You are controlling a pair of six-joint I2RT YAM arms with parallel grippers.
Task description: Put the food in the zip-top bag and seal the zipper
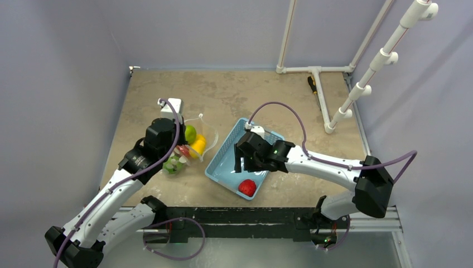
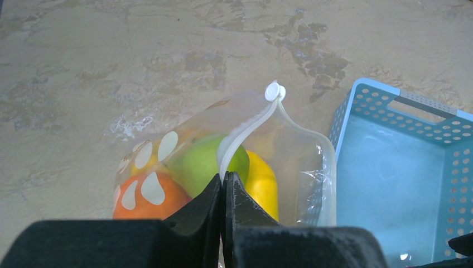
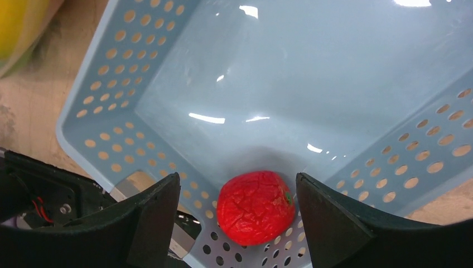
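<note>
The clear zip top bag (image 2: 245, 127) gapes toward the blue basket, and its white slider (image 2: 275, 91) sits at the far corner. My left gripper is shut on the bag's rim. Inside the bag show a green food (image 2: 203, 162), a yellow food (image 2: 262, 181) and an orange-red one (image 2: 150, 195). A red food item (image 3: 255, 207) lies in the near corner of the blue basket (image 1: 223, 148). Above it hangs my right gripper, open, its fingers apart and the red item visible in the gap between them, not gripped.
White pipes (image 1: 321, 89) stand at the back right, with a screwdriver (image 1: 312, 86) beside them. The back of the table (image 1: 223, 89) is otherwise clear. The bag and basket stand close together.
</note>
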